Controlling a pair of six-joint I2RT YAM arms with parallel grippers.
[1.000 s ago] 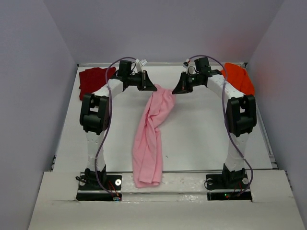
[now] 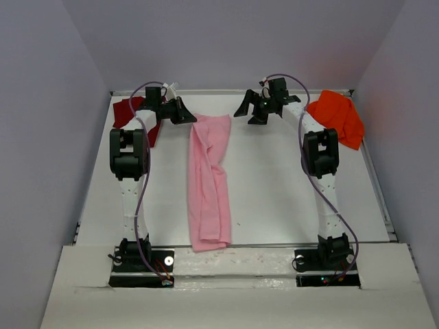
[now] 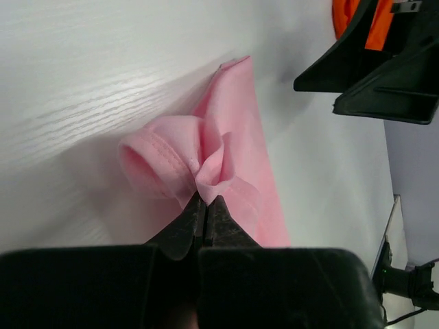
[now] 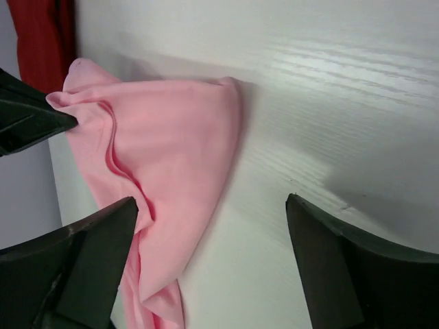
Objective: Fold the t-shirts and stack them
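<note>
A pink t-shirt (image 2: 209, 178) lies stretched in a long strip from the back of the table to over its front edge, its far part folded and wrinkled. My left gripper is shut on a bunched fold at its far left end. My right gripper stands open just right of the shirt's far right corner (image 4: 219, 103), with nothing between its fingers.
A dark red cloth (image 2: 127, 113) lies at the back left, partly under the left arm. An orange cloth (image 2: 336, 116) lies at the back right. The middle right of the table (image 2: 274, 192) is clear.
Both grippers moved toward the back and apart, pulling the shirt along. The right gripper has opened and moved off the corner, which now lies on the table.
</note>
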